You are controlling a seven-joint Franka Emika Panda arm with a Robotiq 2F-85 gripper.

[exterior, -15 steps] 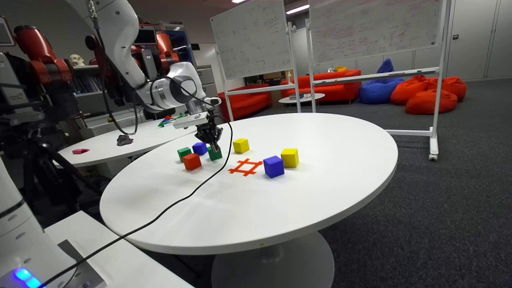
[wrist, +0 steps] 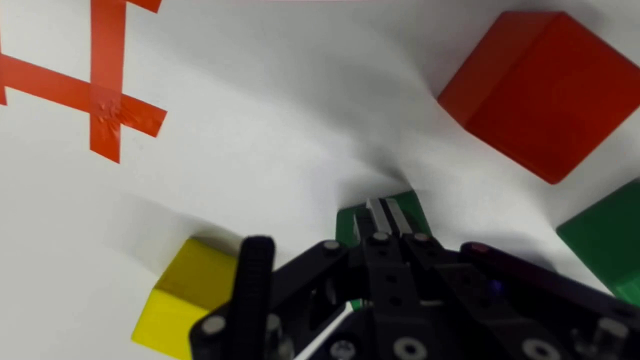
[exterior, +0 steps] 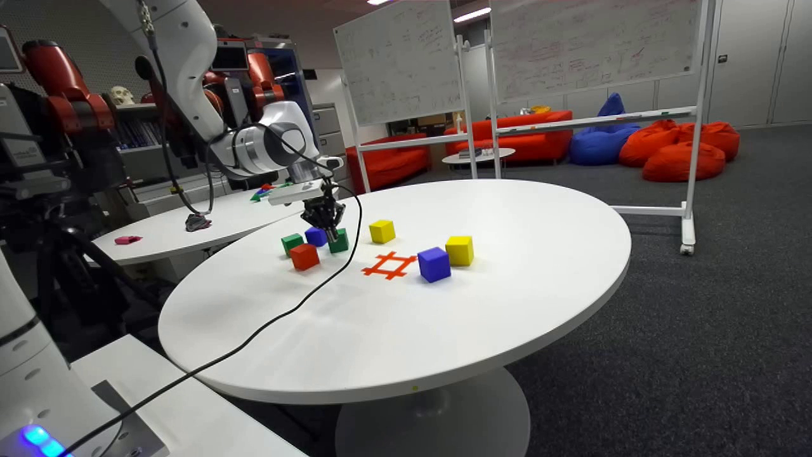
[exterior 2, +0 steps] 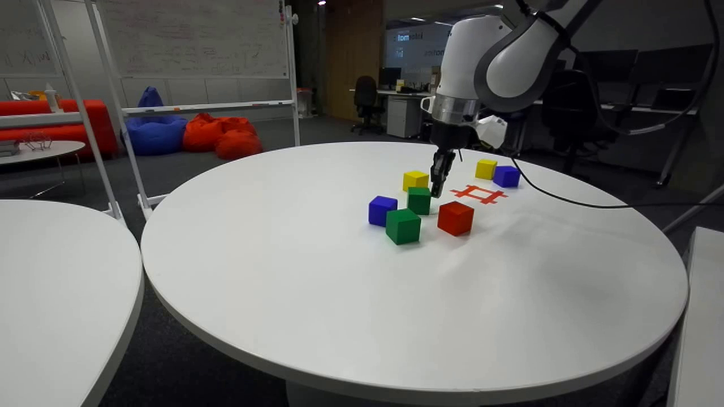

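Observation:
My gripper (exterior: 332, 235) is shut, its fingertips pressed together with nothing visible between them. In the wrist view those fingers (wrist: 380, 217) overlap a green cube (wrist: 409, 208), most of which they hide. Seen from exterior view 2, the fingertips hang close beside that green cube (exterior 2: 418, 201), on its tape side; whether they touch it is unclear. A red cube (exterior 2: 455, 218), a blue cube (exterior 2: 382, 210) and a second green cube (exterior 2: 403, 226) sit around it. One yellow cube (exterior: 382, 231) stands apart, nearer the red tape outline (exterior: 367, 270), whose inside is empty.
Beyond the tape, another blue cube (exterior: 434, 265) and yellow cube (exterior: 460, 251) stand side by side. A black cable (exterior: 285, 315) hangs from the arm across exterior view 1. Much of the white round table (exterior: 487, 327) is bare.
In exterior view 1 my gripper has shifted slightly left. The nearby green cube has also moved a little left, towards the blue cube, and turned slightly. The other cubes look unmoved.

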